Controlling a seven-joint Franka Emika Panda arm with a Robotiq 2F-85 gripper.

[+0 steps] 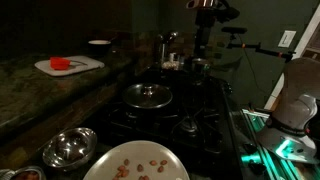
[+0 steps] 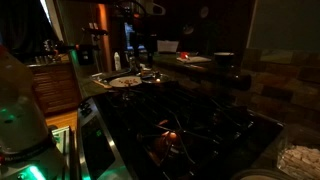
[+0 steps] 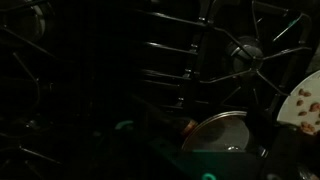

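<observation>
My gripper [image 1: 203, 44] hangs in the air above the middle of the black stove [image 1: 190, 125], pointing down and clear of everything on it. Its fingers are open, and I see nothing held between them, though the picture is dark. A round pan [image 1: 147, 96] with a shiny surface sits on the stove; the wrist view shows a pan [image 3: 222, 130] low in the frame, partly covered by dark gripper parts. The white plate [image 1: 112, 160] at the front carries several small reddish-brown pieces, and part of such a plate [image 3: 285, 112] shows at the wrist view's right edge.
A metal bowl [image 1: 70, 147] stands left of the white plate. On the counter ledge lie a white tray [image 1: 84, 66] with a red object [image 1: 62, 64] and, farther back, a small bowl [image 1: 99, 43]. A pot [image 1: 200, 66] sits at the stove's far end. The other burner grates [image 3: 180, 75] look bare.
</observation>
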